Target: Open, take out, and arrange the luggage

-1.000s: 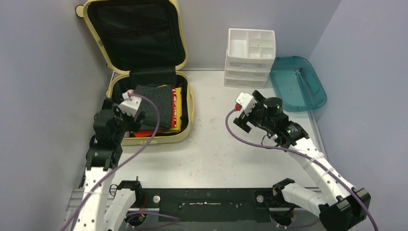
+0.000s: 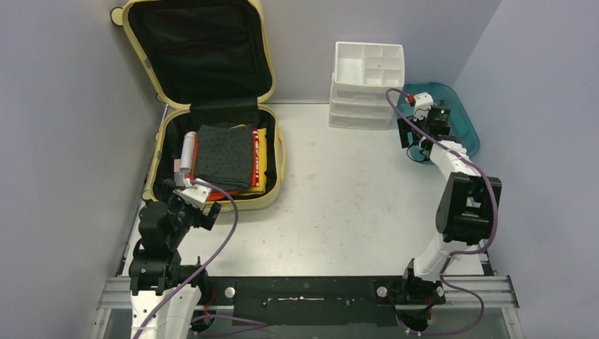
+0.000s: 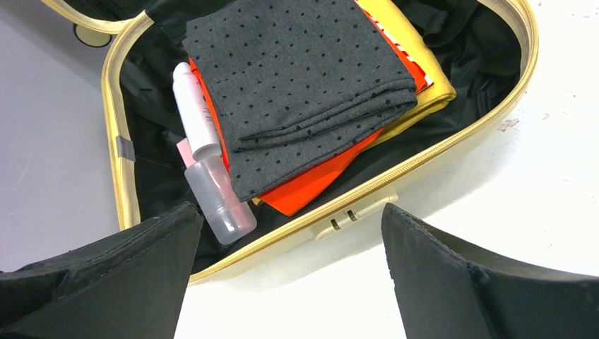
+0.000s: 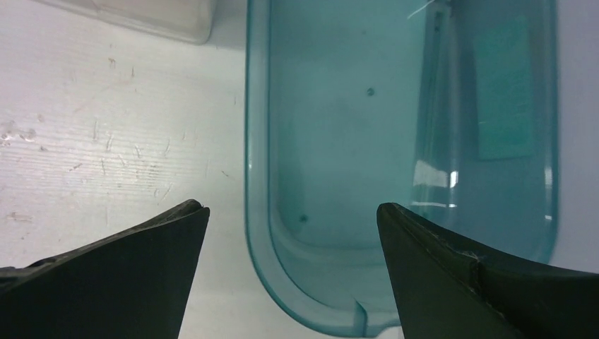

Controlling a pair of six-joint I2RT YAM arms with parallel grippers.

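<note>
On the left of the top view, a cream suitcase stands with its lid up. In it lie a grey dotted folded cloth on top of orange and yellow cloths, a white tube and a clear capped bottle. My left gripper is open over the suitcase's front edge, nothing between its fingers. At the back right, my right gripper hangs open above the near left side of a teal bin. Within the part of the bin that shows, no luggage lies.
A white drawer unit with a divided top tray stands at the back, left of the bin. The white table between suitcase and bin is bare. Grey walls close in both sides.
My right gripper has travelled right and back to the bin. My left gripper has drawn back toward the suitcase's front edge. The suitcase and its contents look unmoved.
</note>
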